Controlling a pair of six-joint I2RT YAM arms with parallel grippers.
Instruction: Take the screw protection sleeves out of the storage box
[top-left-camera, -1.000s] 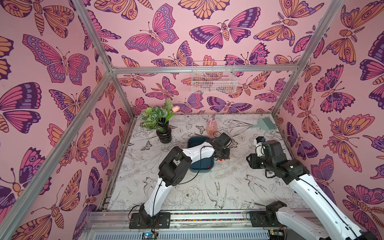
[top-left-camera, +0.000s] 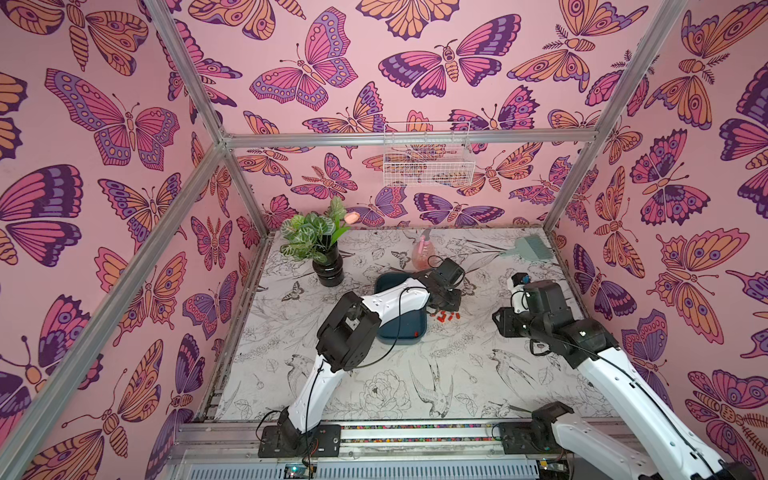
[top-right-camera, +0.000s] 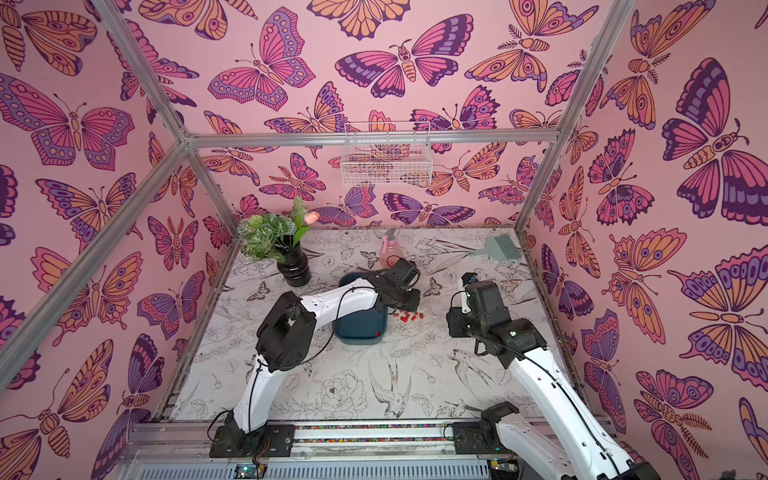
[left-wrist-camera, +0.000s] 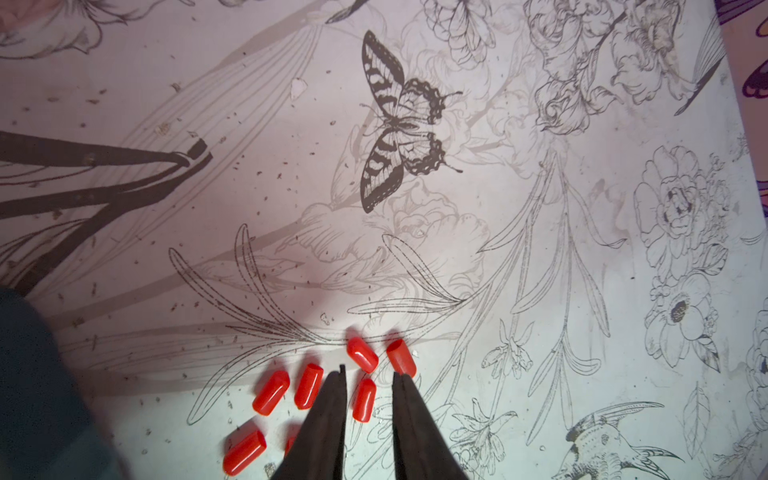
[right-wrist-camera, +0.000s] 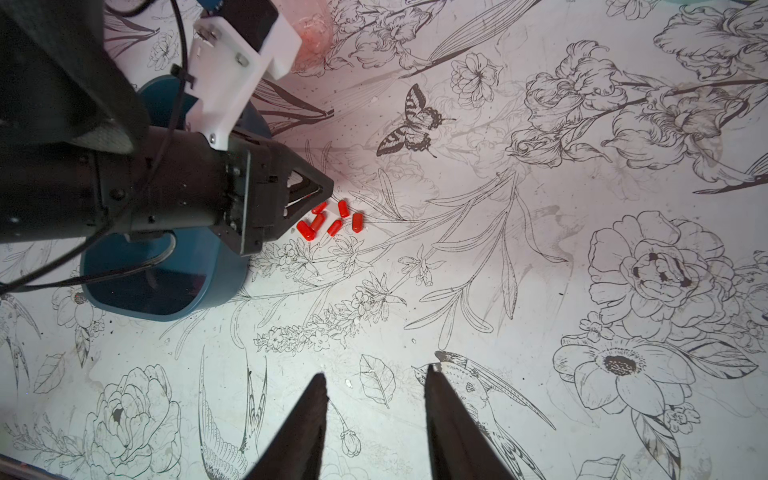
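Note:
Several red screw protection sleeves (left-wrist-camera: 271, 393) lie loose on the table just right of the blue storage box (right-wrist-camera: 188, 292). One more red sleeve (top-left-camera: 416, 334) shows inside the box near its front right corner. My left gripper hovers over the loose pile, its fingers part open with a narrow gap. A red sleeve (left-wrist-camera: 364, 400) appears in that gap, but it looks to lie on the table below. Off to the right, my right gripper stands open and empty above bare table. The left arm hides much of the box's inside.
Behind the box stands a pink bottle (top-left-camera: 423, 253). A potted plant (top-left-camera: 328, 266) is at the back left, and a pale green dustpan-like piece (top-left-camera: 530, 248) at the back right. Table between the sleeves and my right gripper is clear.
My left gripper has shifted slightly up and away from the sleeves, and more red ones show beneath it. The right arm has stayed still.

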